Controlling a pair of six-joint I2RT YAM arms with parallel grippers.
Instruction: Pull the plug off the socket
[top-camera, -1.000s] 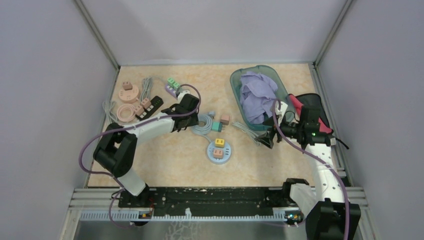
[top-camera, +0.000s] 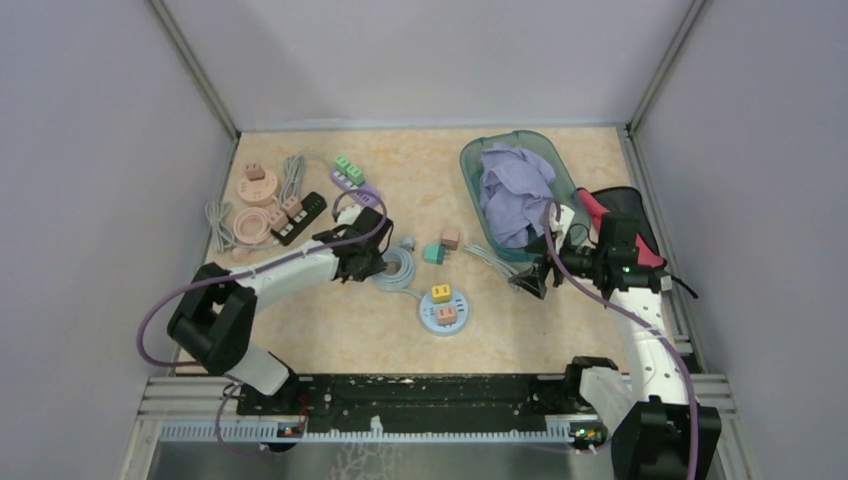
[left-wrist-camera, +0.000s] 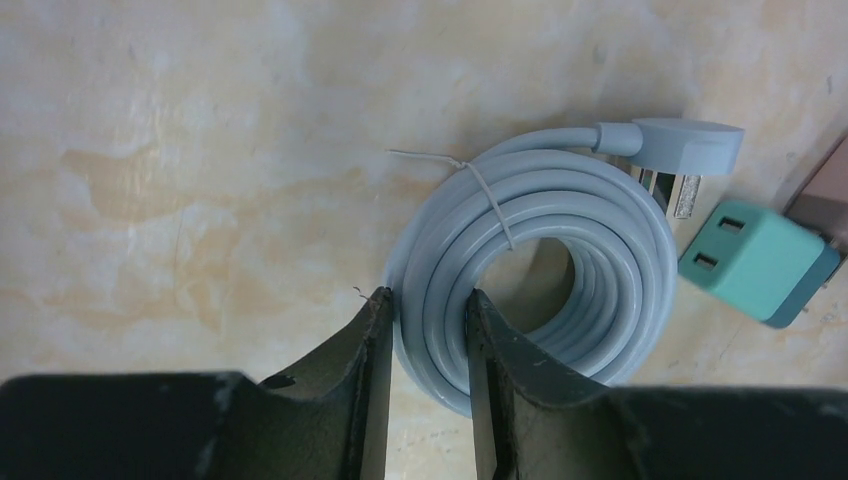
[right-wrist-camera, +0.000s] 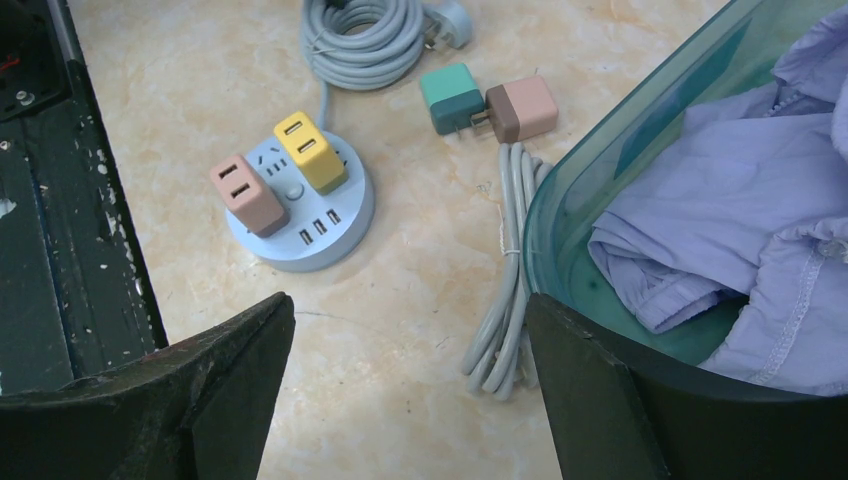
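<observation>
A round pale-blue socket (top-camera: 443, 319) rests at the middle front of the table, a yellow plug (right-wrist-camera: 310, 150) and a pink plug (right-wrist-camera: 250, 194) standing in it. Its grey-blue cable coil (left-wrist-camera: 550, 200) lies behind it, and my left gripper is shut on one side of that coil. The coil's own plug (left-wrist-camera: 690, 148) sticks out at its far side. Over the table's right part, near the bin, my right gripper is open with wide-spread fingers, nothing between them.
Teal (top-camera: 433, 253) and pink adapters (top-camera: 450, 239) sit together behind the socket. A loose grey cable bundle (right-wrist-camera: 505, 290) lies against the green bin (top-camera: 470, 175), which holds purple cloth (top-camera: 515, 190). Other power strips (top-camera: 298, 219) and cables crowd the back left. The front right is clear.
My left gripper has shifted toward the front left with the coil. The socket and its plugs have slid slightly right and forward. The right arm looks unmoved.
</observation>
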